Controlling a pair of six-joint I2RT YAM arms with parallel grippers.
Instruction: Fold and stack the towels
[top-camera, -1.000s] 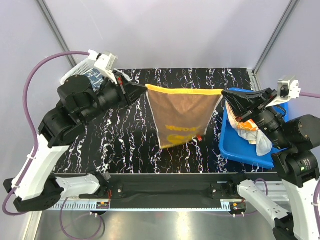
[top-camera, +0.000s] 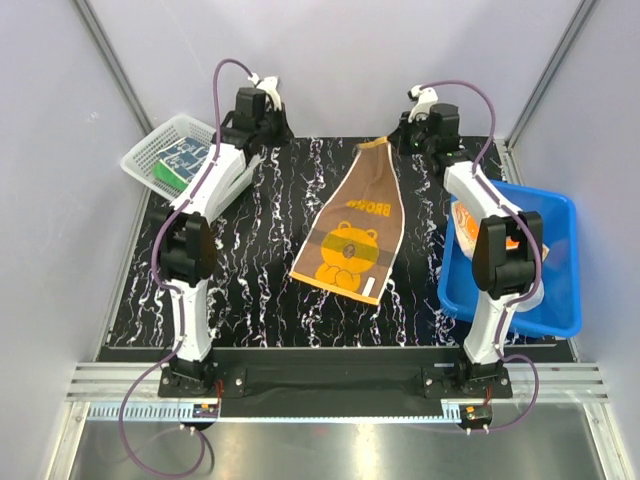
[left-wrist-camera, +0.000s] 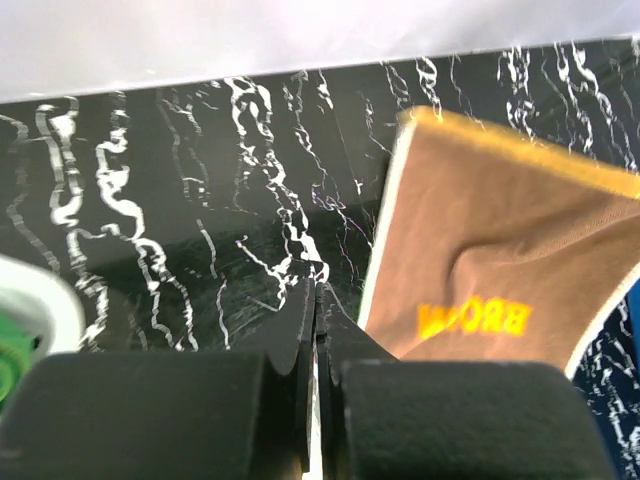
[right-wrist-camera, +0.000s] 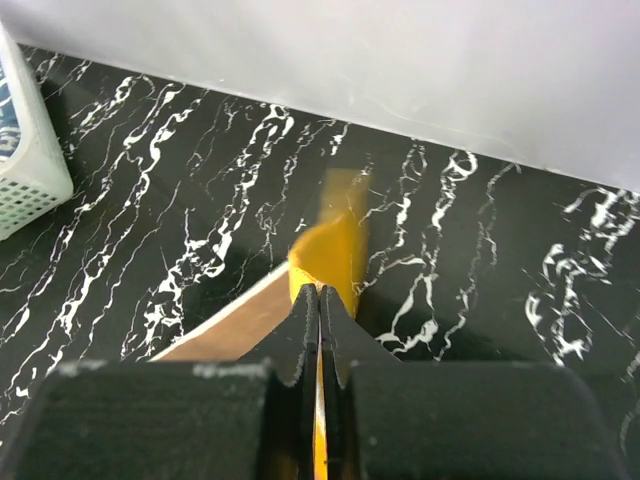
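Observation:
A brown towel (top-camera: 350, 225) with yellow hems, a bear print and lettering lies spread lengthways on the marble table, its far end narrowed and raised toward my right gripper (top-camera: 400, 140). In the right wrist view the blurred yellow hem (right-wrist-camera: 335, 240) rises just beyond that gripper's shut tips; whether cloth is between them is unclear. My left gripper (top-camera: 282, 130) is shut at the back, left of the towel, with nothing visible between its fingers; in the left wrist view the towel (left-wrist-camera: 480, 250) lies to its right.
A white basket (top-camera: 145, 160) with folded blue and green cloths stands at left. A blue bin (top-camera: 560, 260) with orange and white cloths sits at right. The white back wall (top-camera: 340, 70) borders the table; bare table surrounds the towel.
Both arms have moved up to the back. The towel, earlier hung between both grippers, now lies on the table; its far left corner has left my left gripper, narrowing that end toward the right.

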